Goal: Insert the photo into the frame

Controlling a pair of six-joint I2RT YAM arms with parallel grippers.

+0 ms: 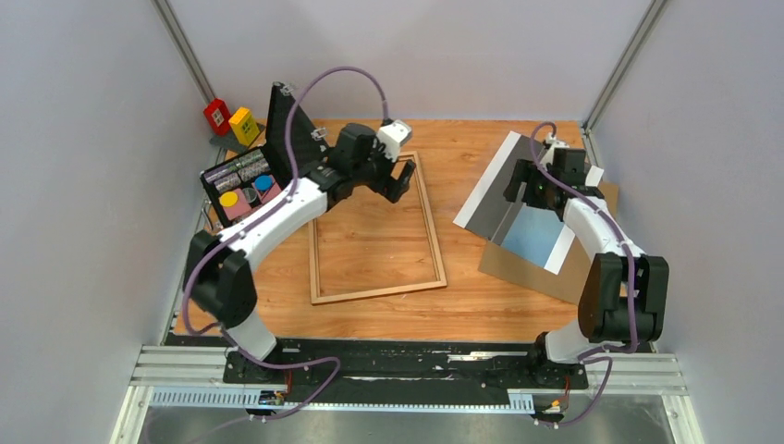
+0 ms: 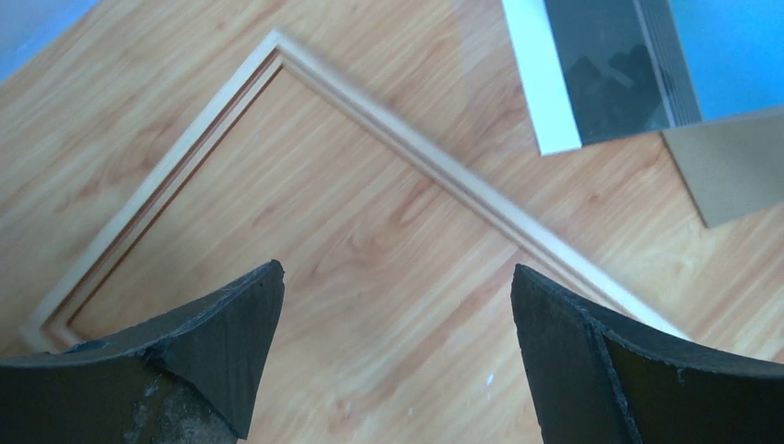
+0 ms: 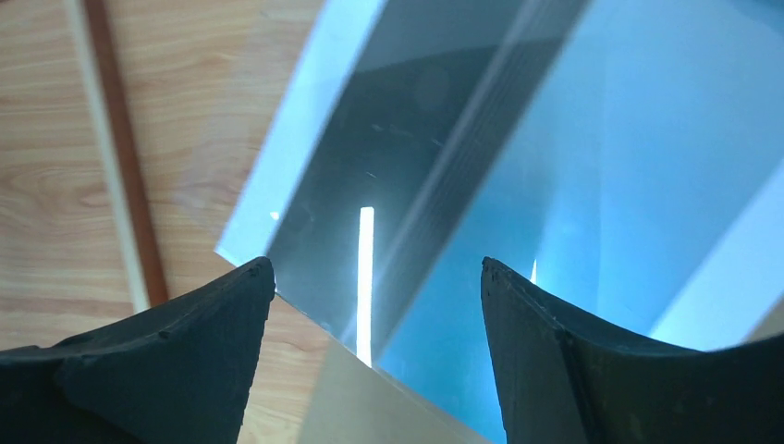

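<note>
An empty wooden frame [image 1: 315, 268] lies on the table's middle; in the left wrist view its rim [image 2: 407, 143] runs below my left gripper. That gripper [image 1: 399, 182] is raised over the frame's upper right part, open and empty. Glossy photo sheets [image 1: 490, 185], dark grey and blue with white borders, lie stacked on brown board [image 1: 513, 273] at the right. My right gripper [image 1: 514, 183] hovers over them, open; in the right wrist view the sheet [image 3: 434, 176] lies between and below its fingers.
An open black case [image 1: 296, 129] with coloured pieces stands at the back left, beside red [image 1: 216, 115] and yellow [image 1: 244, 126] blocks. Bare table [image 1: 370, 319] shows in front of the frame and between frame and sheets.
</note>
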